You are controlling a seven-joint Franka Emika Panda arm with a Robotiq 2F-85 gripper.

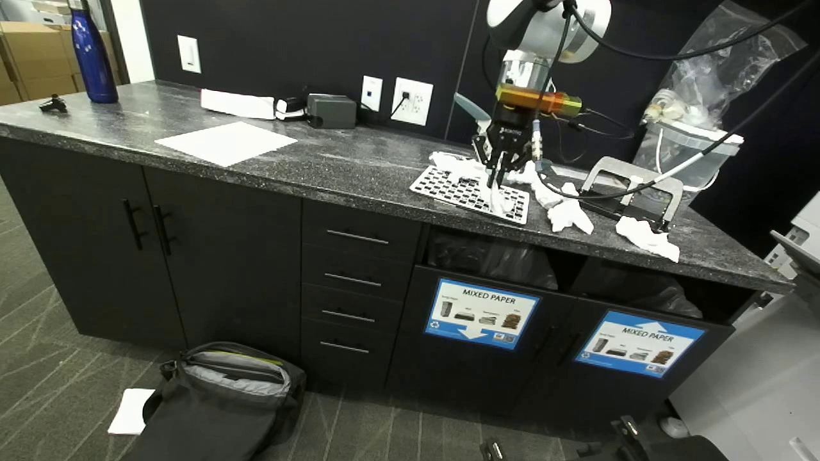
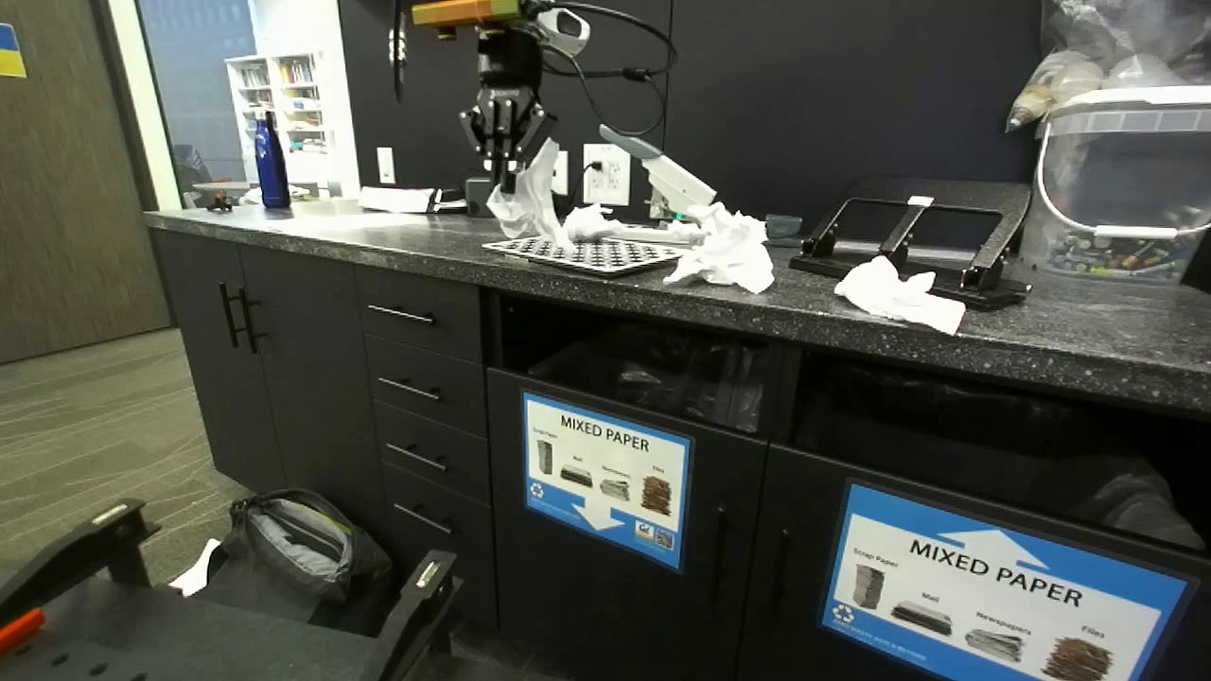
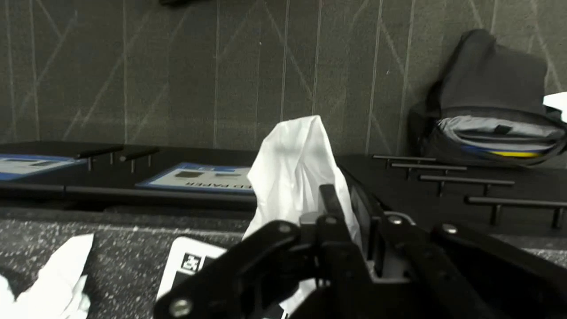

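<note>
My gripper (image 2: 506,180) is shut on a crumpled white tissue (image 2: 535,208), which it holds up above the counter. In the wrist view the tissue (image 3: 297,170) sticks out past my dark fingers. From exterior view 1, the gripper (image 1: 494,183) hangs over a white checkered board (image 1: 446,188), with the tissue's lower part (image 1: 500,201) in front of the board's right end. More crumpled tissues lie on the counter: one (image 2: 727,252) right of the board, another (image 2: 897,293) near the front edge further right, and one (image 1: 461,165) at the board's back.
A black stand (image 1: 634,188) and a clear bucket (image 1: 684,150) occupy the counter's right end. Below are open bins behind doors with paper signs (image 1: 482,314). A flat white sheet (image 1: 227,143) lies left, where the countertop is mostly clear. A blue bottle (image 1: 92,57) stands far left.
</note>
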